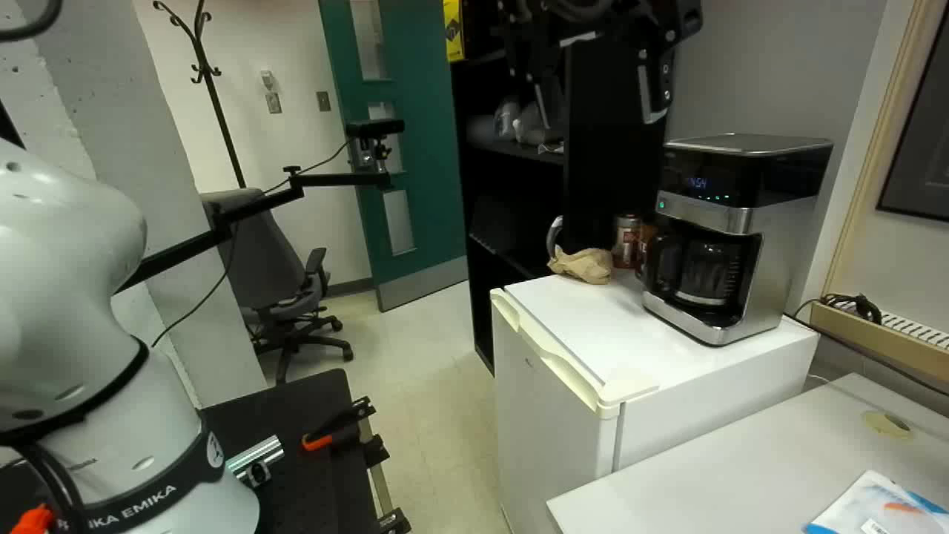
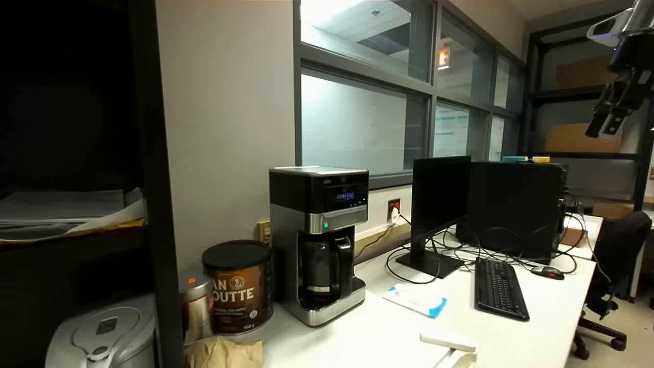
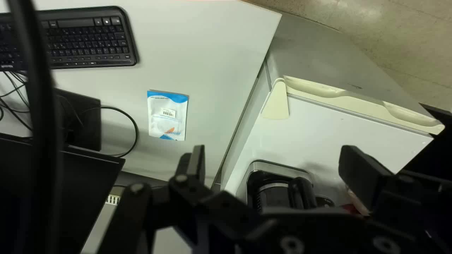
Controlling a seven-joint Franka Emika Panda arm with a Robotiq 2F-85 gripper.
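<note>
High above the mini fridge and desk, my gripper is open, its two fingers wide apart with nothing between them. Exterior view 1 has the gripper [image 1: 597,111] at the top, in front of the dark shelf. In exterior view 2 it hangs at the upper right, over the desk side. A steel and black coffee maker [image 1: 747,236] stands on the white fridge [image 1: 578,325]. Its glass carafe [image 2: 319,270] sits inside, handle outward. From the wrist, the coffee maker [image 3: 279,169] lies below the gap between the fingers, partly hidden by the gripper body.
Beside the coffee maker stand a brown coffee can [image 2: 239,288], a silver can [image 2: 196,306] and a crumpled paper bag [image 1: 583,264]. On the desk are a white and blue packet [image 3: 167,115], a keyboard [image 3: 84,38] and a monitor [image 2: 440,196]. The desk between packet and fridge is clear.
</note>
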